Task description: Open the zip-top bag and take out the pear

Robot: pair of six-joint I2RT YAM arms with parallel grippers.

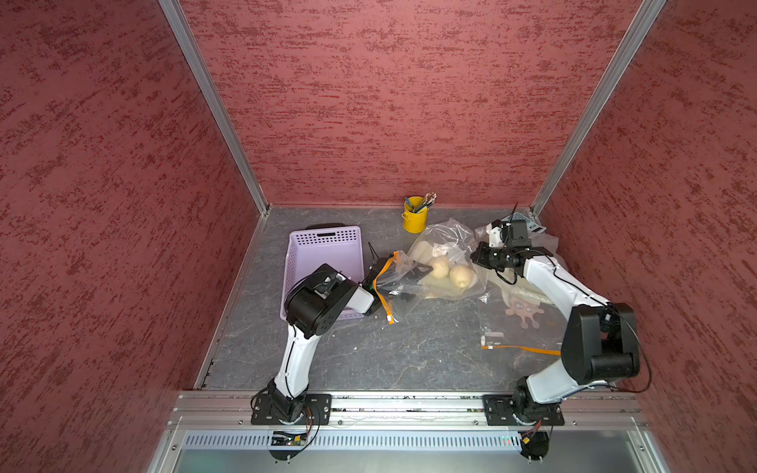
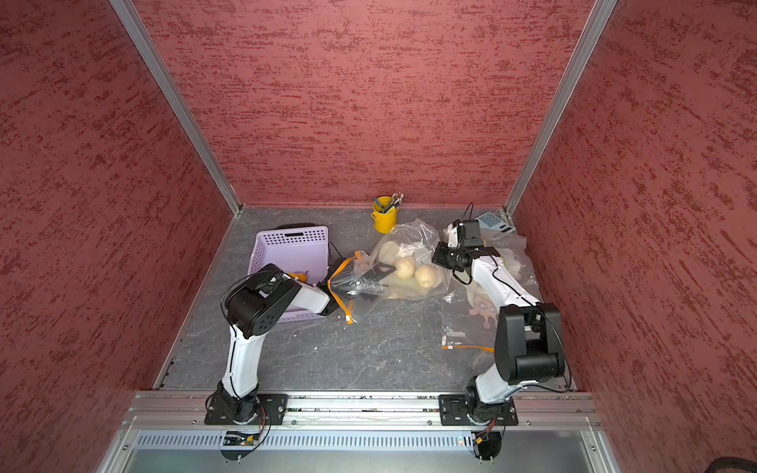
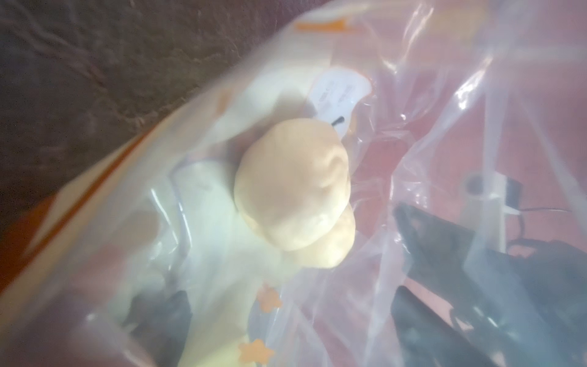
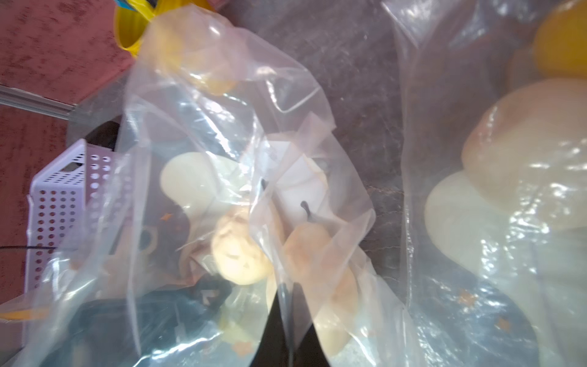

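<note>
In the middle lies a clear zip-top bag (image 1: 441,236) with an orange zip edge (image 1: 383,287) at its left and two pale round fruits (image 1: 461,276) inside. In the right wrist view a pear (image 4: 311,257) with a stem shows through the plastic. My left gripper (image 1: 386,280) is inside the bag's mouth, open, a pale lumpy fruit (image 3: 290,183) before it. My right gripper (image 2: 440,254) is at the bag's right end, shut, with folded plastic over or between its fingers; I cannot tell which.
A lilac basket (image 1: 288,260) stands left, a yellow cup (image 1: 414,220) with utensils at the back. Another filled bag (image 1: 516,331) lies at the right beneath my right arm. The front middle of the table is clear.
</note>
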